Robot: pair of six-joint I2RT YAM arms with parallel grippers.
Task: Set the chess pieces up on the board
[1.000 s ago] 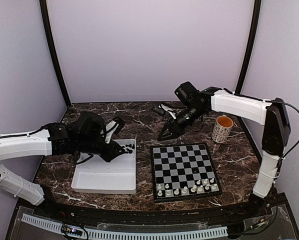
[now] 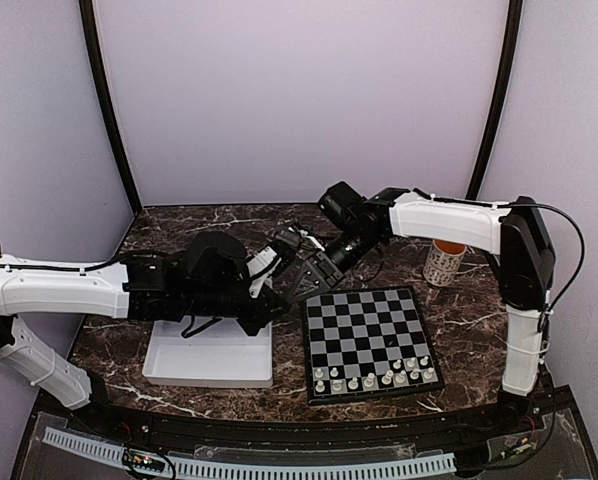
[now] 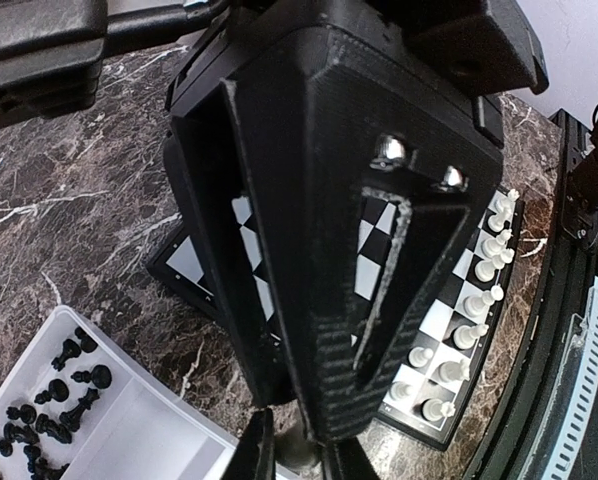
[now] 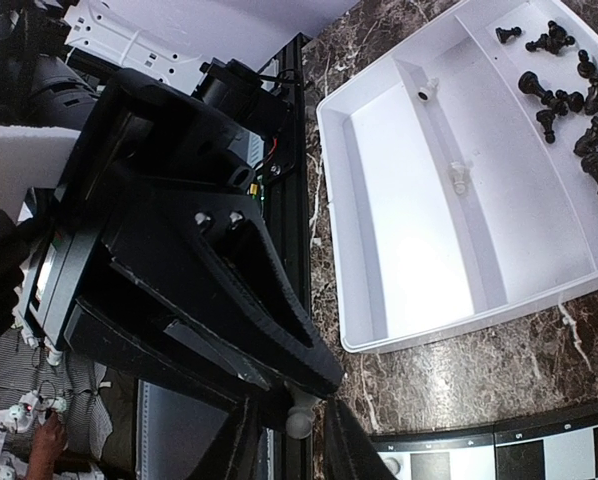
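My two grippers meet in the air between the tray and the chessboard (image 2: 364, 330). My left gripper (image 2: 271, 305) is shut on a white chess piece (image 4: 300, 418), seen in the right wrist view. The fingers of my right gripper (image 2: 309, 285) are around or beside that piece; how far they are closed is unclear. White pieces stand in rows along the board's near edge. The white tray (image 2: 209, 368) holds several black pieces (image 3: 74, 410) lying loose, plus a couple of white ones (image 4: 459, 175).
A patterned cup (image 2: 442, 265) stands at the back right of the marble table (image 2: 469, 330). The table is clear behind the board, apart from the cup.
Both grippers have moved toward each other: the left rightward from over the tray, the right leftward and frontward from above the board, until they meet.
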